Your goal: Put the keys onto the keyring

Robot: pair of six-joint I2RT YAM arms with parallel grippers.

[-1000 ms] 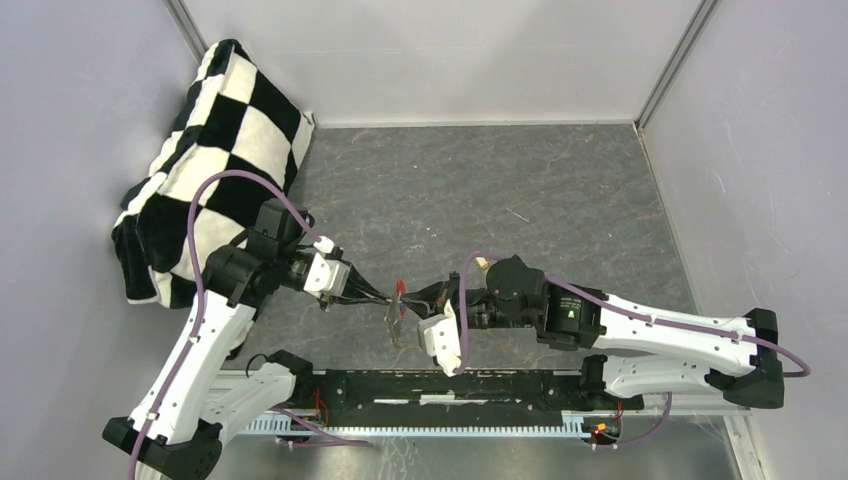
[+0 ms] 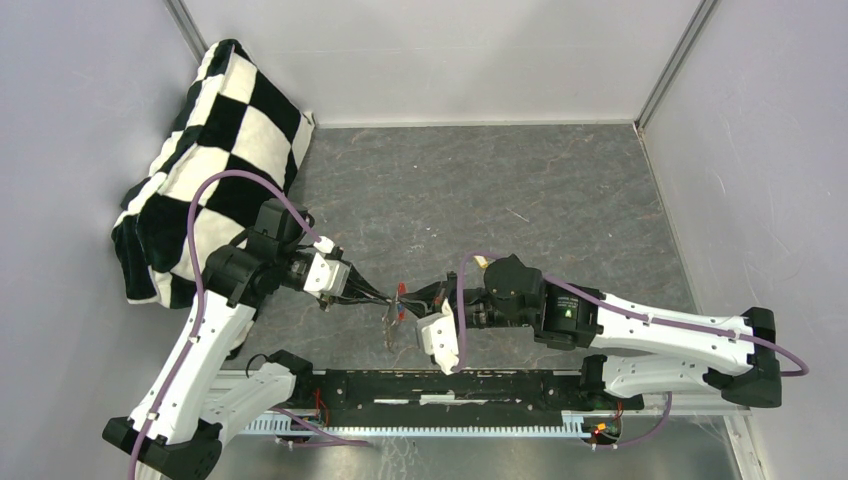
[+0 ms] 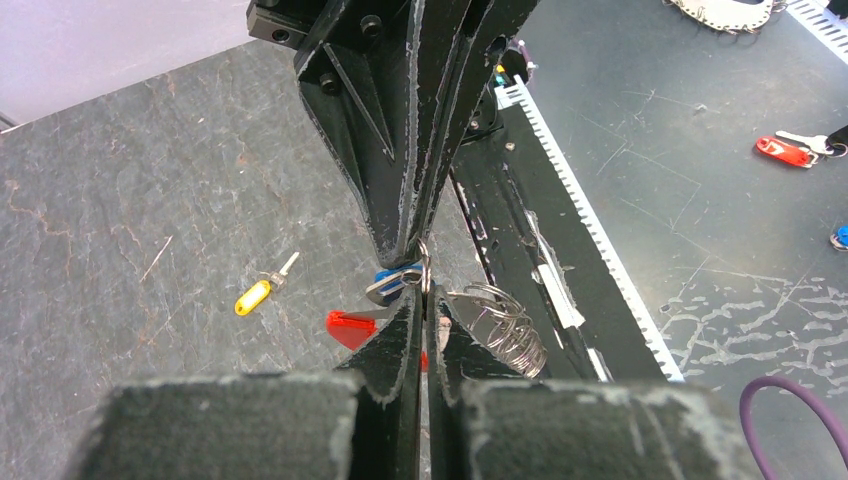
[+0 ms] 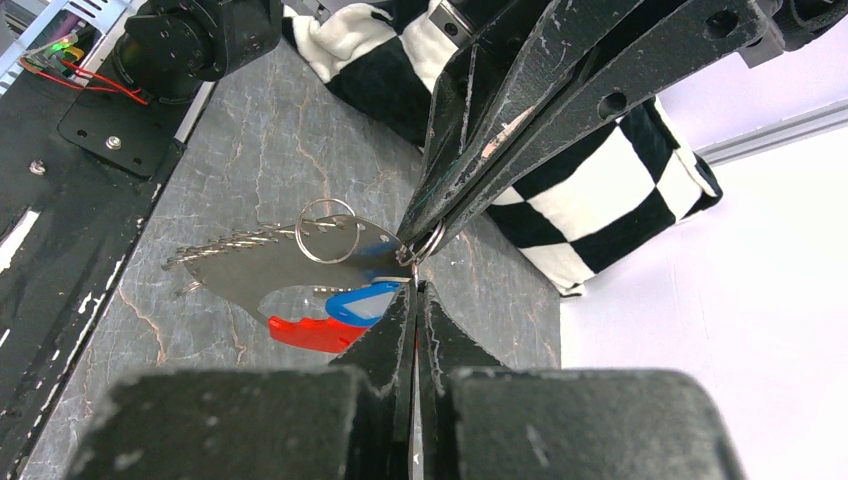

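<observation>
In the top view my left gripper (image 2: pixel 386 298) and right gripper (image 2: pixel 404 298) meet tip to tip above the table. A thin metal ring (image 3: pixel 425 262) stands up from my left gripper, which is shut on it. My right gripper is shut with its tips right against the ring; whether thin wire lies between them is hidden. Below hangs the keyring, a flat metal plate (image 4: pixel 230 268) edged with small wire rings, with a larger loop (image 4: pixel 327 231) on it. A blue tag (image 4: pixel 362 303) and a red tag (image 4: pixel 310 334) hang close by, their keys mostly hidden.
A key with a yellow tag (image 3: pixel 253 297) lies on the grey table (image 2: pixel 480 190). Another red-tagged key (image 3: pixel 785 151) shows beyond the white toothed rail (image 3: pixel 590 220). A checkered cushion (image 2: pixel 215 150) fills the left corner. The table's far half is clear.
Both arms hold nearly the same pose, tips together. The hanging plate and tags have shifted very slightly below the tips.
</observation>
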